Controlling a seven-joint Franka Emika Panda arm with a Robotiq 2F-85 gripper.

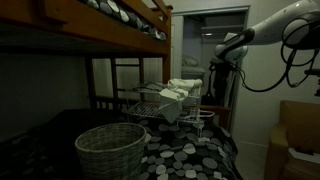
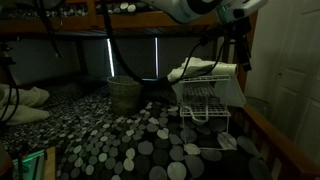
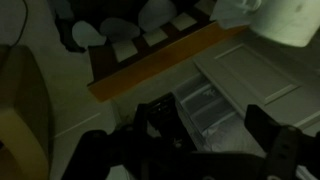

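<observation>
My gripper is open, its dark fingers far apart at the bottom of the wrist view with nothing held between them. In exterior view 2 the gripper hangs high on the right, close to the white cloth on the wire rack. That cloth drapes over the rack in exterior view 1 too. A woven basket stands on the dotted bedding. At the wrist view's upper right is a pale rounded thing, too blurred to name.
The bunk's wooden beam runs overhead on the left. A wooden bed rail borders the dotted bedding on the right. A brown armchair stands at the right, with open floor between it and the bed.
</observation>
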